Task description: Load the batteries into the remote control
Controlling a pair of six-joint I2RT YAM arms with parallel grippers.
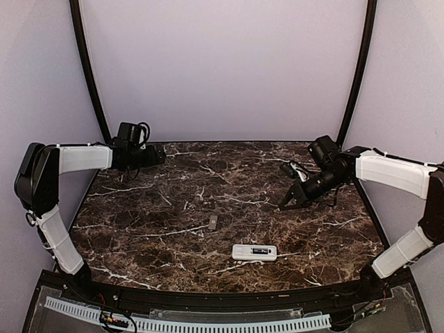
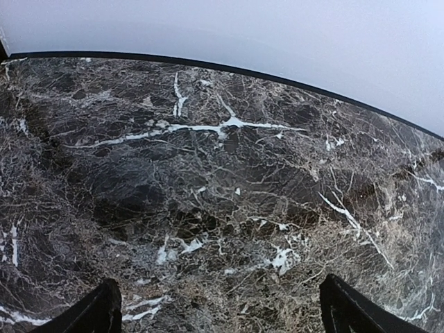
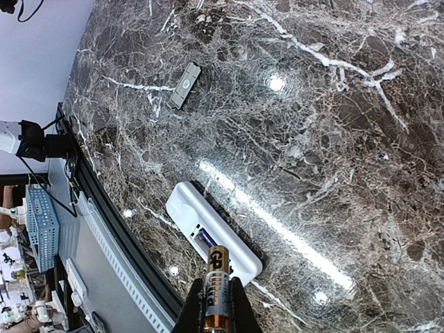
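The white remote control [image 1: 254,252] lies on the marble table near the front, its battery bay [image 3: 205,239] facing up. Something dark and narrow shows inside the bay; whether it is a battery, I cannot tell. In the right wrist view, a black and copper battery [image 3: 218,267] is between the fingers of my right gripper, shut on it. That gripper is above the table, behind and right of the remote in the top view. The battery covers part of the remote's near end in the wrist view. My left gripper [image 1: 164,154] is open and empty at the back left.
A small grey cover-like piece [image 3: 184,86] rests on the table, left of and behind the remote in the top view. A white slotted rail [image 1: 187,326] runs along the front, past the table edge. The middle and back of the table are clear.
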